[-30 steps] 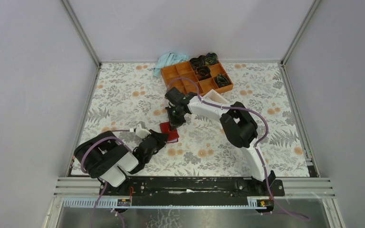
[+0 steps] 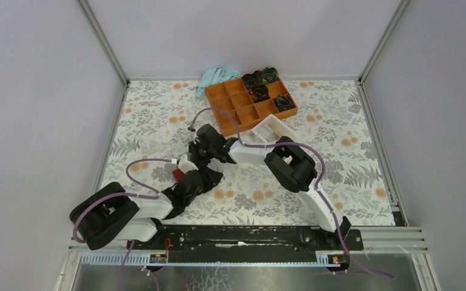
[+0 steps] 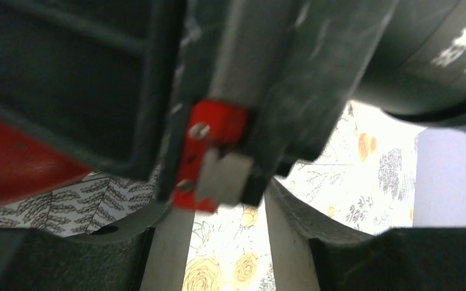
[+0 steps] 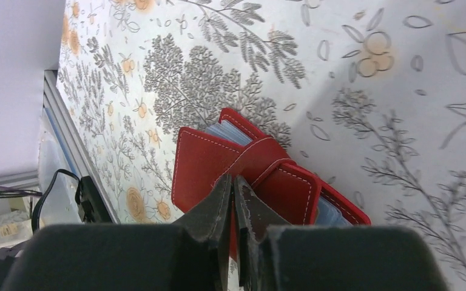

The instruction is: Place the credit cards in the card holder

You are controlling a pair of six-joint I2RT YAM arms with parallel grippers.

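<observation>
The red card holder (image 4: 203, 163) has white stitching and a strap (image 4: 264, 159) across it; pale bluish card edges (image 4: 233, 131) show between its layers. My right gripper is shut on the holder near the strap, its fingertips close together against the red material. From above, only a red corner (image 2: 178, 174) of the holder shows; the arms hide the rest. My left gripper is part open beside the right one, patterned table showing between its fingers. In the left wrist view the holder (image 3: 18, 160) is a blurred red shape at the left edge.
Behind the arms stands an orange compartment box (image 2: 236, 100) with dark coiled items, a light blue cloth (image 2: 215, 77) at its left corner. A white box (image 2: 272, 128) sits by the right forearm. The far right side of the table is clear.
The right gripper and the red holder have moved left. The left gripper has shifted right, and its arm has swung left and forward; the two grippers now crowd together, covering most of the holder from above.
</observation>
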